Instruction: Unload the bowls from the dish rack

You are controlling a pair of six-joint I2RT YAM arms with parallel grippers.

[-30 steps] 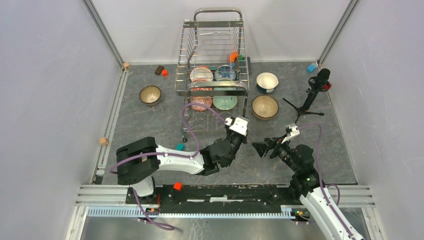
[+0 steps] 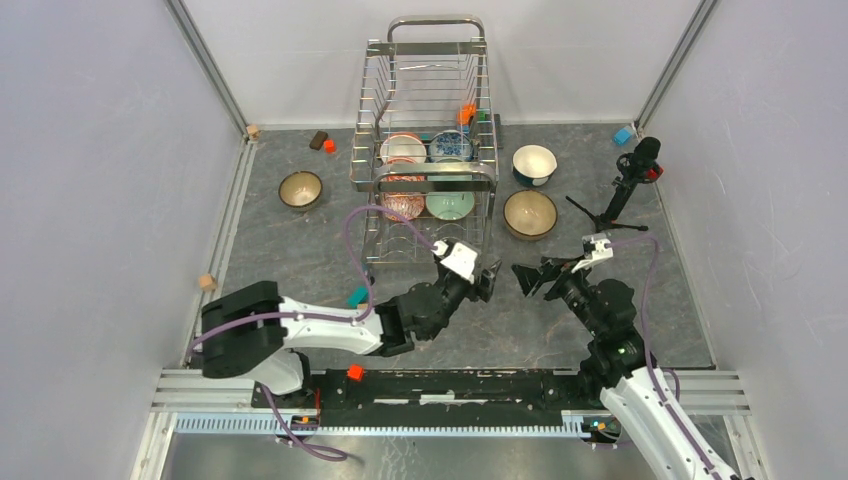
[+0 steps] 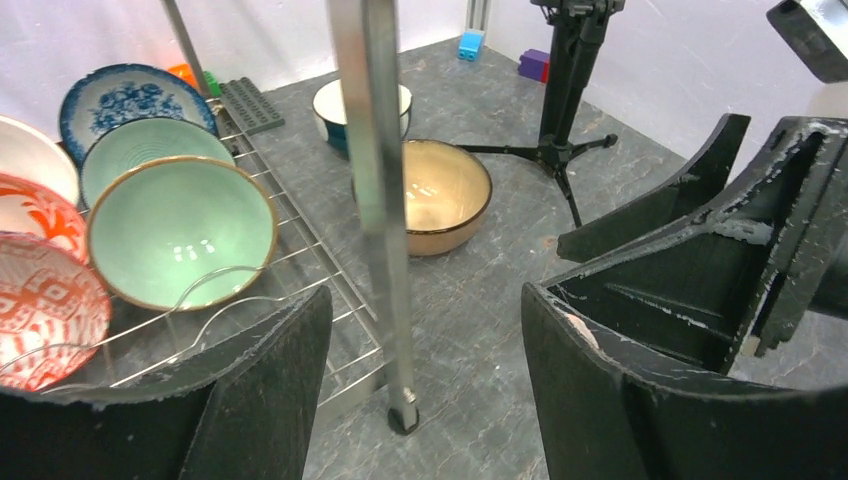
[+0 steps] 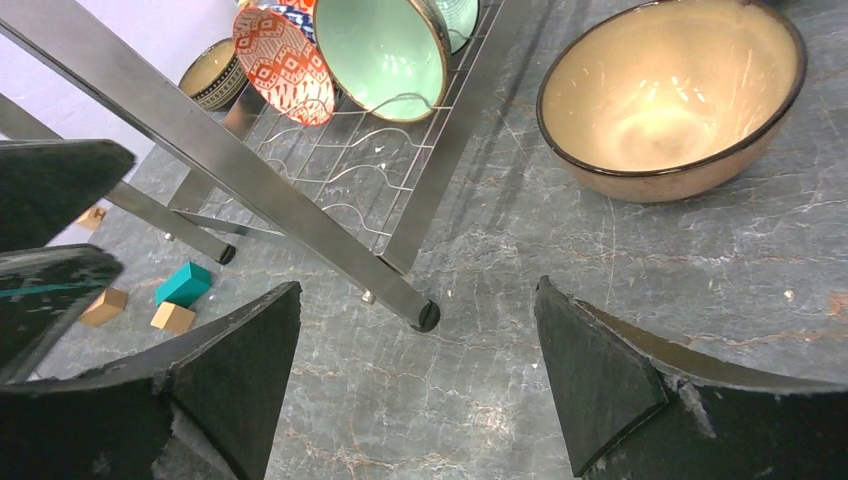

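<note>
Inside the metal dish rack (image 2: 372,90) stand several bowls and plates on edge. Frontmost are a green bowl (image 3: 185,240) and a red patterned bowl (image 3: 45,315), with a blue-and-white dish (image 3: 120,100) and a white dish (image 2: 402,150) behind. Out on the grey table right of the rack sit a large tan bowl (image 2: 530,214) and a white bowl with a dark outside (image 2: 534,165). Another tan bowl (image 2: 300,190) rests left of the rack. My left gripper (image 2: 490,275) is open and empty before the rack's front right leg. Open and empty too, my right gripper (image 2: 528,278) is just right of it.
A small black tripod (image 2: 624,190) stands right of the tan bowl. Toy blocks lie about, including a teal block (image 4: 184,284) left of the rack's foot. One rack leg (image 3: 375,180) crosses close before my left wrist camera. The front left table is mostly clear.
My left arm has swung left, and its gripper now points toward the right one. The right arm shifted slightly upward and right. The bowls have not moved.
</note>
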